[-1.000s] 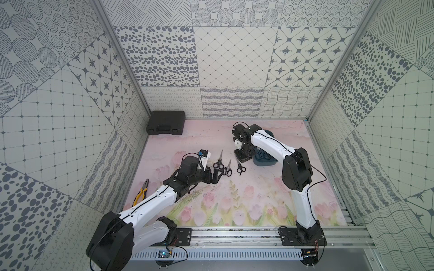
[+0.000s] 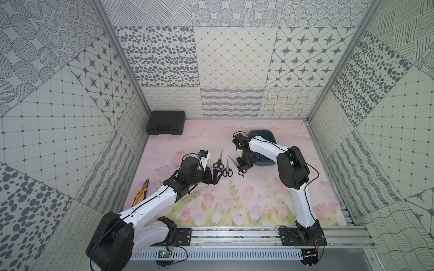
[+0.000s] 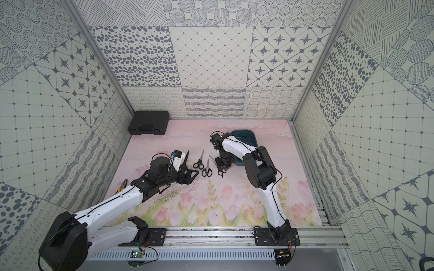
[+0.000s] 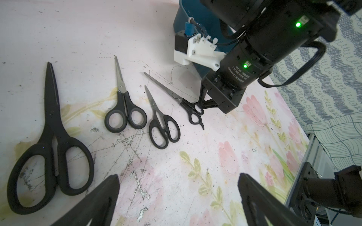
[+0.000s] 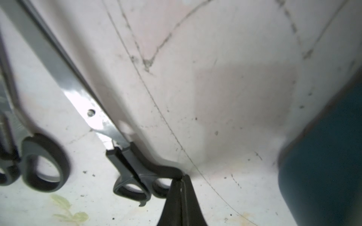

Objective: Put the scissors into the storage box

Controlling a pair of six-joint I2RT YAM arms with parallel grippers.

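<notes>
Several scissors lie on the table: a large black pair (image 4: 52, 124), two smaller pairs (image 4: 125, 98), and long-bladed scissors (image 5: 124, 158) beside the blue storage box (image 5: 324, 162). My right gripper is shut and down at a handle loop of the long-bladed scissors, fingertips touching it; whether anything is pinched cannot be seen. My left gripper stands open over the table near the large scissors, nothing between its fingers.
A black case (image 2: 165, 122) lies at the back left. Yellow-handled pliers (image 2: 141, 193) lie at the left edge. The front middle of the table is clear.
My right gripper has come down and toward the front, from above the blades of the long-bladed scissors to their handles. The left arm has stayed still.
</notes>
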